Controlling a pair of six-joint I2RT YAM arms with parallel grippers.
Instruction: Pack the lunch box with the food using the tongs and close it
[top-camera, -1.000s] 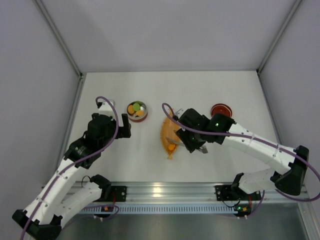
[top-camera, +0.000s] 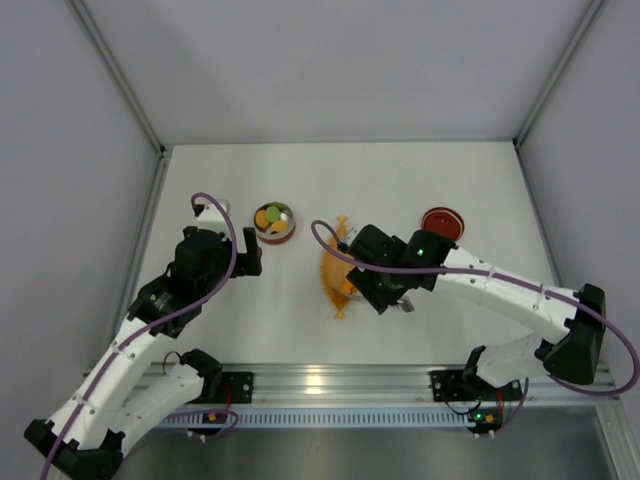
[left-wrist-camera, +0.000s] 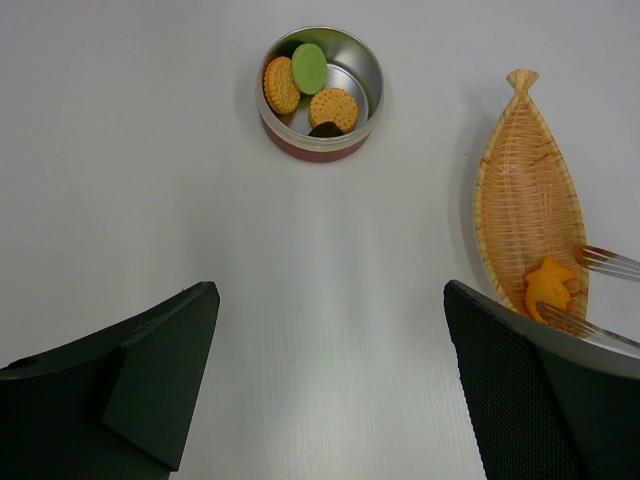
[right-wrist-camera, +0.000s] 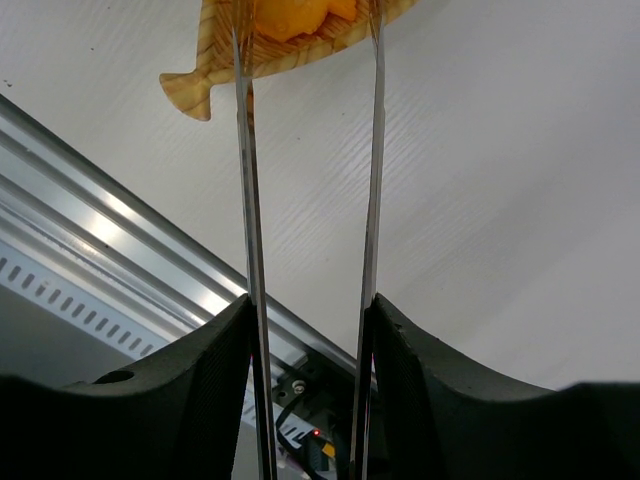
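Observation:
A round steel lunch box (left-wrist-camera: 320, 148) with a reddish-brown outside holds orange biscuits (left-wrist-camera: 333, 108), a green round piece (left-wrist-camera: 309, 68) and something dark. To its right lies a leaf-shaped woven basket (left-wrist-camera: 520, 190) with an orange star-like piece (left-wrist-camera: 548, 286) inside. My right gripper is shut on metal tongs (right-wrist-camera: 370, 230), whose forked ends reach into the basket. One prong end lies against the orange piece and the other sits apart, at the basket's right edge. My left gripper stands open and empty over bare table, nearer the front than the lunch box.
A red round lid (top-camera: 442, 222) lies at the back right, just behind the right arm. Part of a small white object (top-camera: 215, 207) shows behind the left arm. The back of the table (top-camera: 340, 170) is otherwise clear. A metal rail (top-camera: 330, 376) runs along the front.
The right gripper has shifted a little leftward and toward the front, bringing the tongs over the orange piece in the basket. My left arm, the lunch box and the lid are still.

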